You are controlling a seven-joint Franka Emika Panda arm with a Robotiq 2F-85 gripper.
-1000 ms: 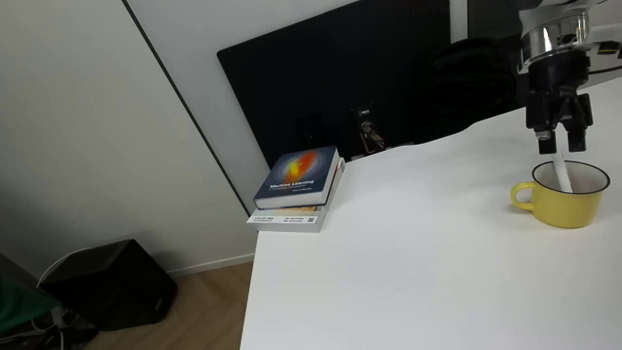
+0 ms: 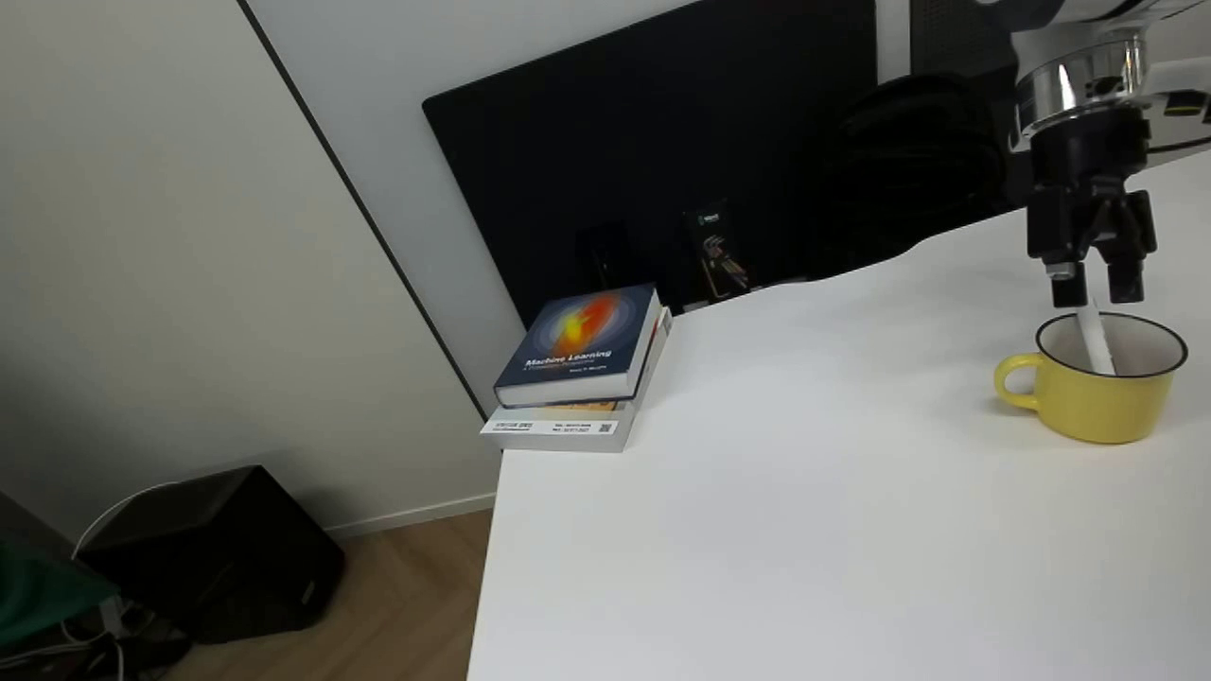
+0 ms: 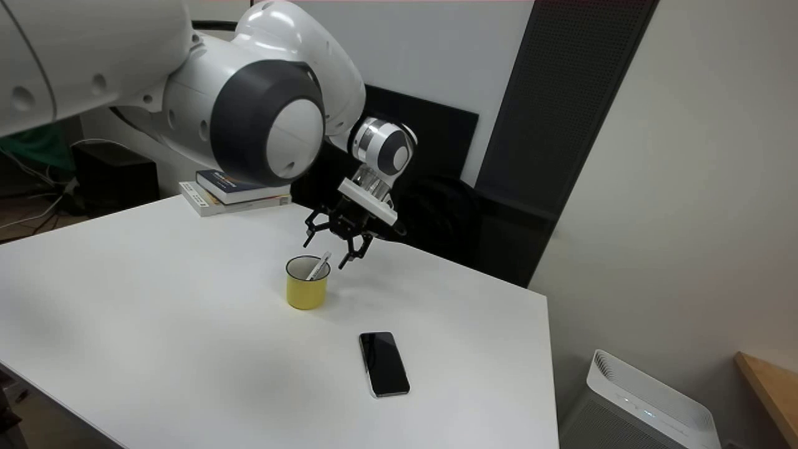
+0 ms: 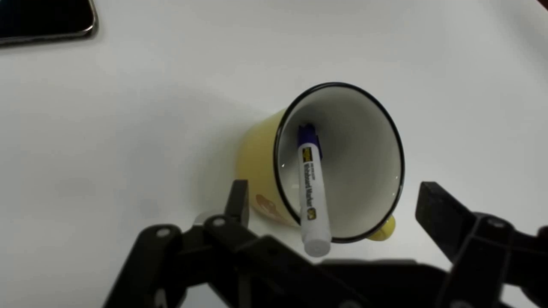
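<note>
A yellow mug (image 2: 1097, 407) with a black rim stands upright on the white table. Inside it leans a white whiteboard marker (image 4: 314, 192), purple end down, its plain white end poking out over the rim. My gripper (image 3: 327, 255) hangs open just behind and above the mug, tilted toward it. In the wrist view the two fingers (image 4: 237, 202) stand wide apart on either side of the marker's upper end, touching neither marker nor mug there as far as shows. The mug's handle (image 4: 383, 229) is partly hidden below the rim.
A black phone (image 3: 384, 364) lies flat on the table in front of the mug. Two stacked books (image 2: 580, 352) sit at the table's far corner. Black panels and a dark bag (image 2: 917, 142) stand behind the back edge. Much of the table is bare.
The gripper has come down very slightly toward the mug and stays open. Mug and marker have not moved.
</note>
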